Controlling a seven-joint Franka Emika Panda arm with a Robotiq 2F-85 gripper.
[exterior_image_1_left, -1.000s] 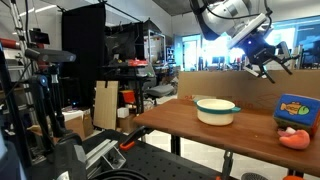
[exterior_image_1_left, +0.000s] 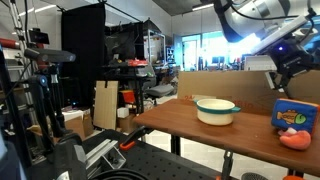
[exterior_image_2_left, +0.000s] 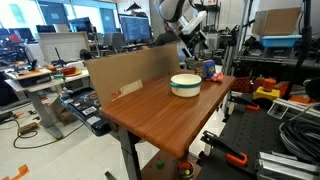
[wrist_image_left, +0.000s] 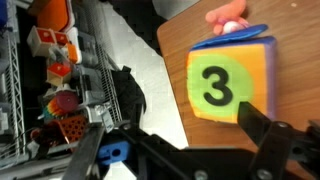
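Note:
A soft-looking block stands near the table's right end. In exterior view 1 the block (exterior_image_1_left: 294, 113) shows a blue side; in the wrist view the block (wrist_image_left: 220, 82) turns up a yellow-green face with a black 3 and a blue edge. A pink-red toy (exterior_image_1_left: 295, 140) lies close beside it, seen also as a pink toy (wrist_image_left: 228, 16) in the wrist view. My gripper (exterior_image_1_left: 290, 86) hangs above the block, apart from it. Its fingers (wrist_image_left: 265, 137) are spread wide with nothing between them. A white bowl (exterior_image_1_left: 215, 112) with a green rim sits further left.
The wooden table (exterior_image_2_left: 150, 113) is bare in front of the bowl. A tall brown panel (exterior_image_2_left: 130, 75) runs along one side. Past the table edge, the wrist view shows a lower shelf with red bins (wrist_image_left: 75, 128) and clutter.
My arm has swung right and lowered, bringing the gripper closer over the block. The bowl has stayed put, but the block has shifted.

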